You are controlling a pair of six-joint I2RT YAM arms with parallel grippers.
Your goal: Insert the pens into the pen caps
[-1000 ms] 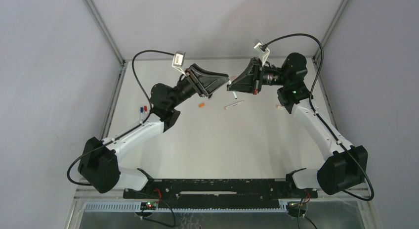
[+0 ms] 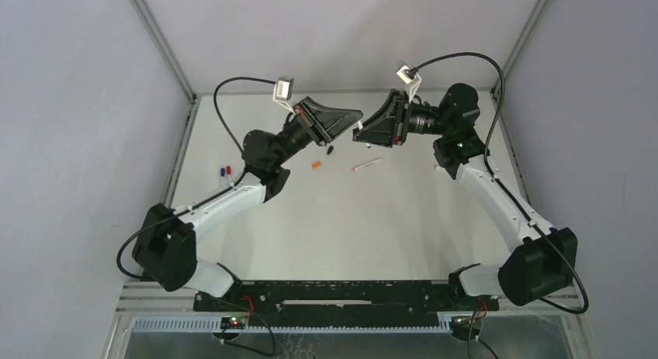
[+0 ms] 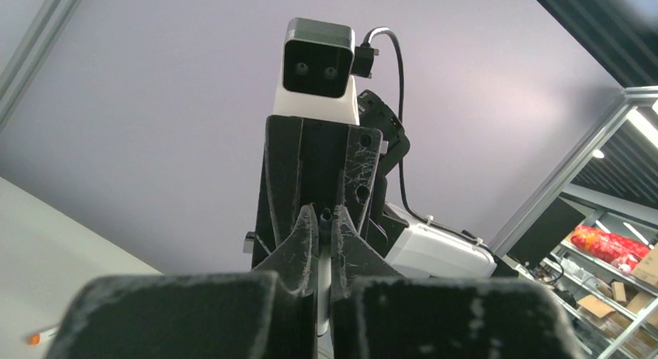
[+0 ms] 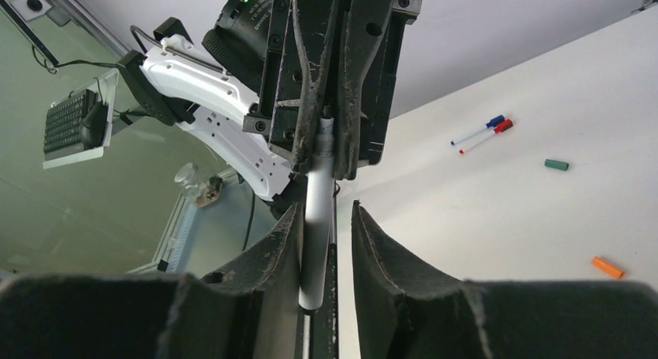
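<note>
Above the table's middle my two grippers meet tip to tip. An upright white pen (image 4: pixel 316 235) with a dark top sits between them. My left gripper is shut round the pen's upper part; how firmly it holds it cannot be told. My right gripper is part open, the pen beside its left finger. On the table lie a blue-capped pen (image 4: pixel 477 132), a red-capped pen (image 4: pixel 485 139), a green cap (image 4: pixel 556 164), an orange cap (image 4: pixel 607 267) and a white pen (image 2: pixel 368 163).
The table (image 2: pixel 256 243) is clear at the front. Walls enclose it at the back and sides.
My right gripper has shifted slightly left. The left arm has moved toward the back a little.
</note>
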